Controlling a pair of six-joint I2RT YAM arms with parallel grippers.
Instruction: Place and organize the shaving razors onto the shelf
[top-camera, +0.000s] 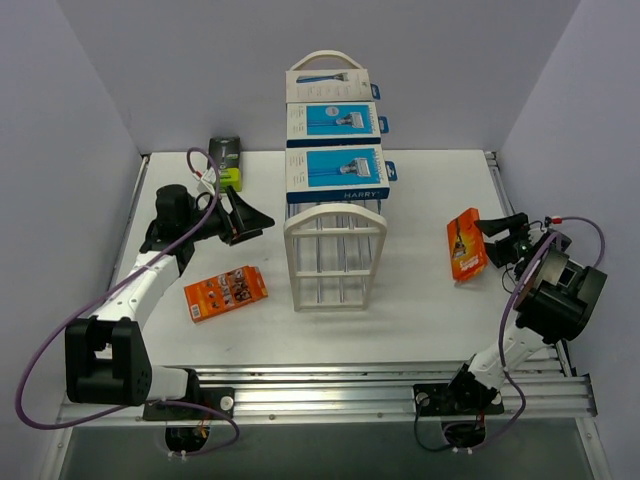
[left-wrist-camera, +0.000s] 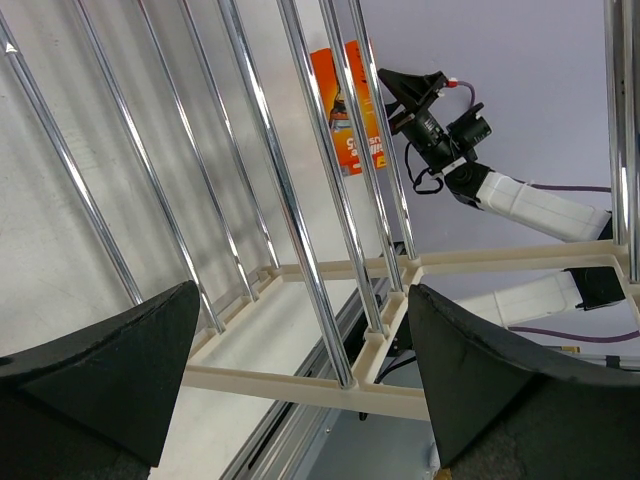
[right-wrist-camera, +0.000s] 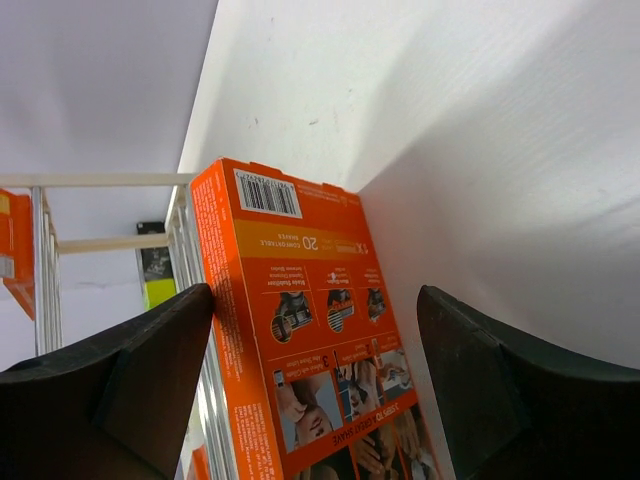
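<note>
An orange razor package (top-camera: 466, 243) at the right side of the table is held tilted by my right gripper (top-camera: 485, 233), shut on its edge; in the right wrist view it (right-wrist-camera: 320, 320) lies between the fingers. My left gripper (top-camera: 248, 220) stands open, left of the wire shelf (top-camera: 335, 270), whose bars fill the left wrist view. Three blue-and-white razor boxes (top-camera: 335, 175) sit on the shelf's top. A second orange package (top-camera: 225, 293) lies flat at front left.
A dark green-and-yellow package (top-camera: 225, 160) lies at back left, behind my left arm. The table is clear between the shelf and the right package, and toward the front right.
</note>
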